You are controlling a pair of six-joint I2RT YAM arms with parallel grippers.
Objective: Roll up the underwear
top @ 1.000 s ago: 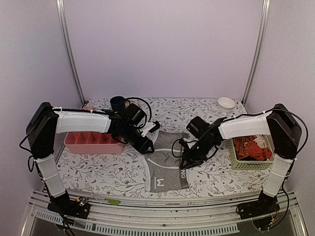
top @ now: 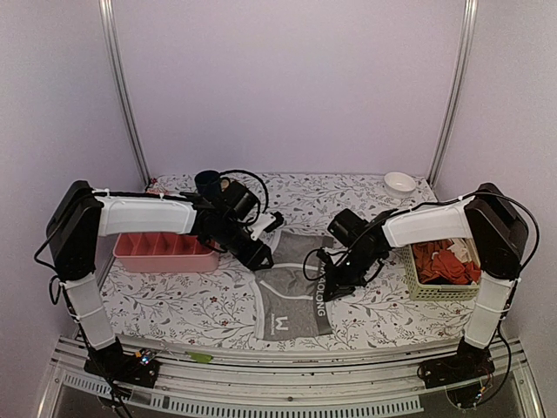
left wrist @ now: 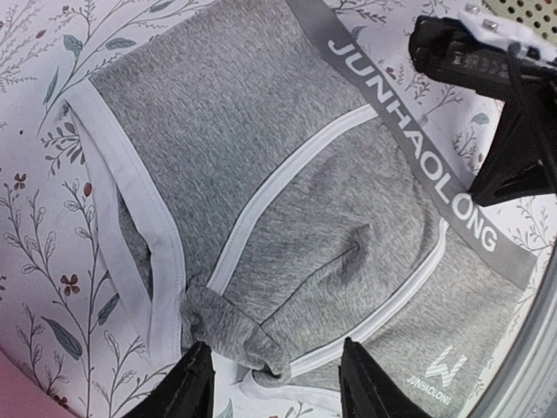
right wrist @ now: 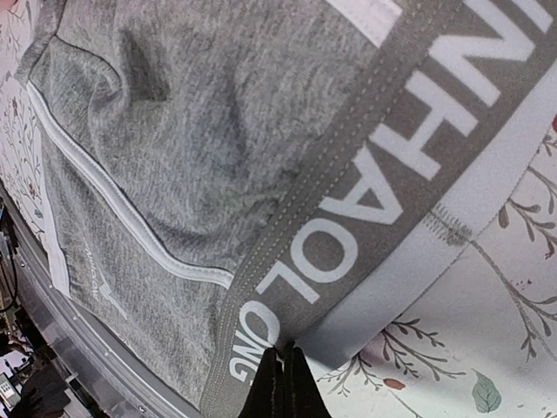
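Grey underwear [top: 287, 309] with white trim and a grey JUNHAOLONG waistband [left wrist: 407, 136] lies spread and creased on the patterned table, the band along its right side. My right gripper is shut at the band near the "ONG" letters; whether fabric is pinched between the tips is unclear. My left gripper hangs above the garment's left part, fingers apart with nothing between them, over a bunched fold.
A pink divided box [top: 165, 266] is at the left, with a dark cup [top: 207, 181] behind it. A green basket of clothes [top: 435, 287] stands at the right, a white bowl [top: 399, 184] at the back right. The table front is clear except for the garment.
More of the waistband lettering shows beside my right gripper in the top view, and the garment's right edge has shifted slightly. Both arms are nearly still.
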